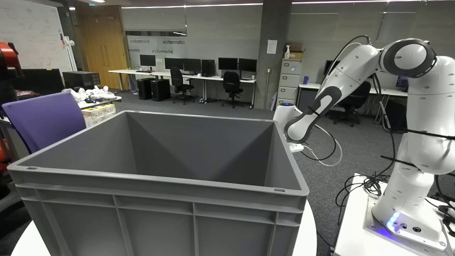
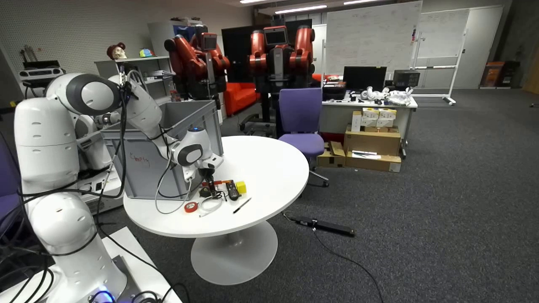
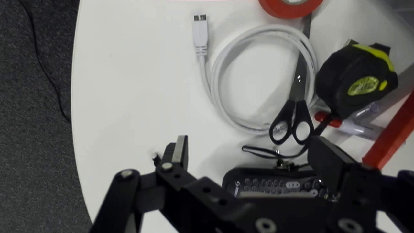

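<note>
My gripper stands open above the round white table (image 3: 124,97), with nothing held between its fingers. In the wrist view a black remote (image 3: 267,182) lies below the fingers, partly covered by the gripper. Past it are black-handled scissors (image 3: 298,93), lying across a coiled white cable (image 3: 225,58). A black and yellow tape measure (image 3: 349,81) sits to their right, and a roll of red tape (image 3: 289,9) at the top edge. A red-capped marker (image 3: 349,126) is partly under the tape measure's strap. Exterior view 1 hides the gripper behind the crate.
A big grey crate (image 1: 170,177), apparently empty, stands on the table beside these things. Exterior view 2 also shows a yellow block (image 2: 241,187) and a thin black pen (image 2: 242,205). The table's far right half is bare there.
</note>
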